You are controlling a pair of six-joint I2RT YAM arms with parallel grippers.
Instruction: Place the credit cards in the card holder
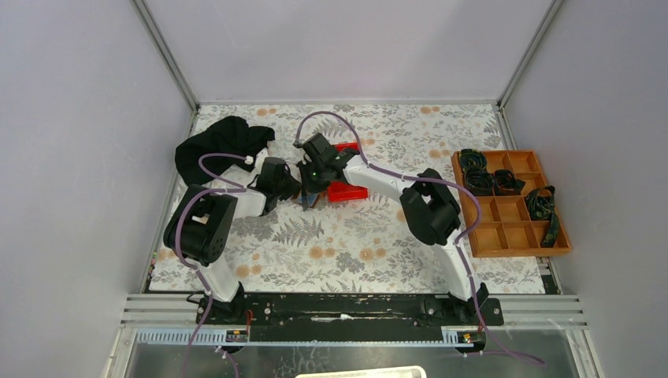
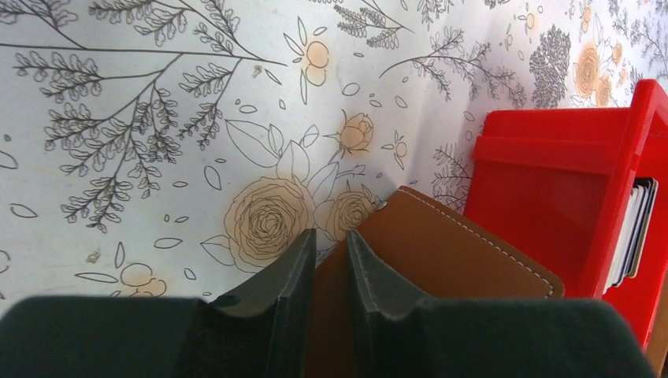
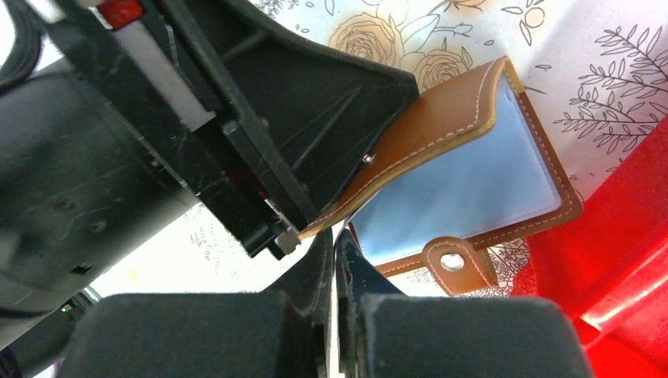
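A brown leather card holder (image 3: 457, 181) with a pale blue sleeve and snap tab lies beside the red box. My left gripper (image 1: 293, 189) is at its flap, seen in the left wrist view with fingertips (image 2: 358, 260) close together over the brown leather; exactly how far apart they stand is unclear. My right gripper is shut at the holder's lower-left edge, with at most a thin edge at its tips. A stack of cards (image 2: 640, 220) stands in the red box (image 2: 543, 205).
Black cloth (image 1: 220, 146) lies at the back left. A wooden divided tray (image 1: 512, 236) with dark rolled items is at the right. The front middle of the table is clear.
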